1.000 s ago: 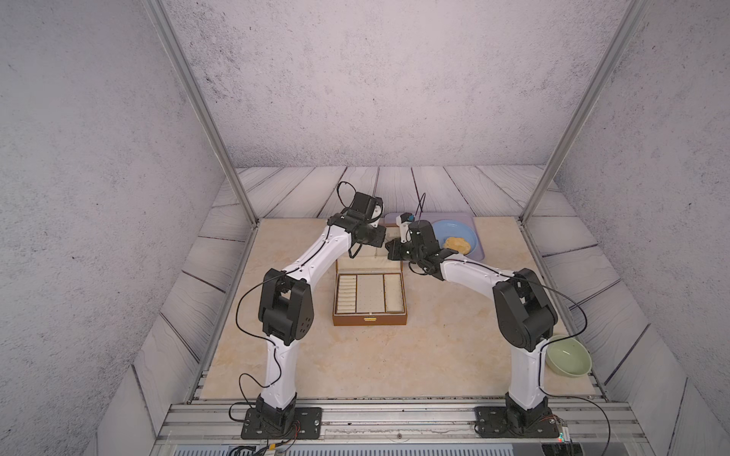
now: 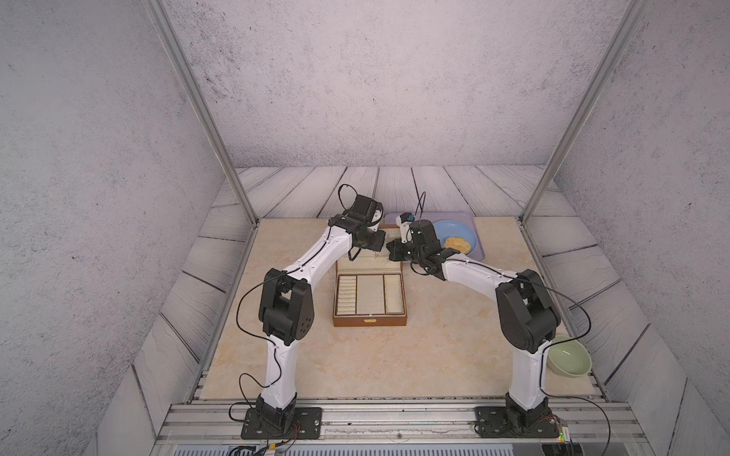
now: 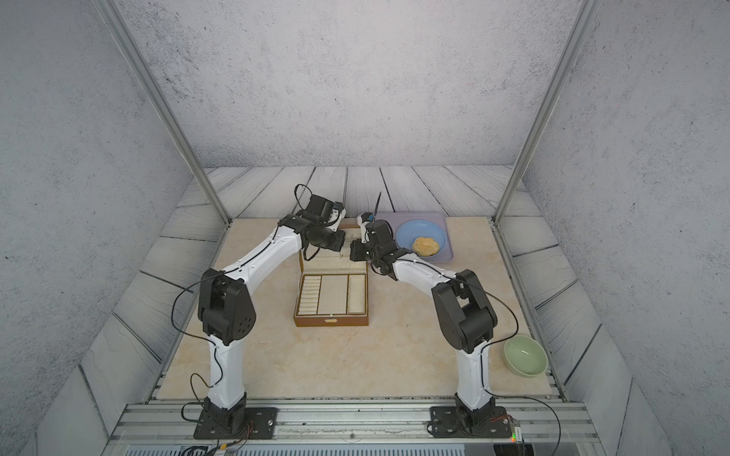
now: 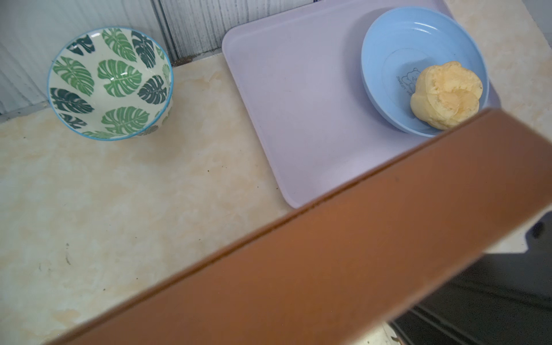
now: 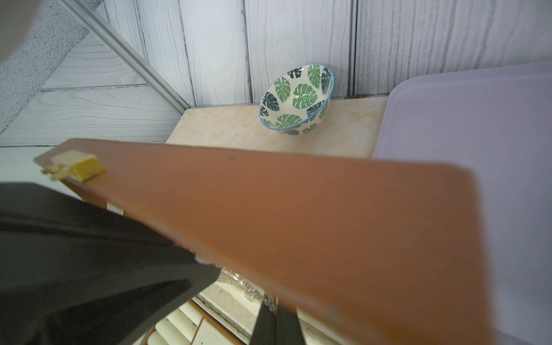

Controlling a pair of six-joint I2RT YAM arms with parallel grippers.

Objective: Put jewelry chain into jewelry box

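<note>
The brown jewelry box (image 2: 391,321) stands open, its cream compartments facing up and empty. Its raised lid (image 5: 322,212) crosses both wrist views as a brown band. In the right wrist view, a thin silvery jewelry chain (image 5: 250,292) runs below the lid to the tips of my right gripper, which is shut on it. My left gripper (image 2: 378,241) is shut over the lid area, facing the right one across a small gap. Its dark body sits by the chain's other end in the right wrist view; its fingertips are hidden in its own view.
Behind the box are a lilac tray (image 4: 299,86), a blue plate (image 4: 385,51) with a yellow bun-like item (image 4: 445,97), and a leaf-patterned bowl (image 4: 118,80). A green bowl (image 2: 568,357) stands at the front right. The front of the table is otherwise clear.
Both arms stay almost in place above the lid, with only tiny shifts. The box has not visibly moved.
</note>
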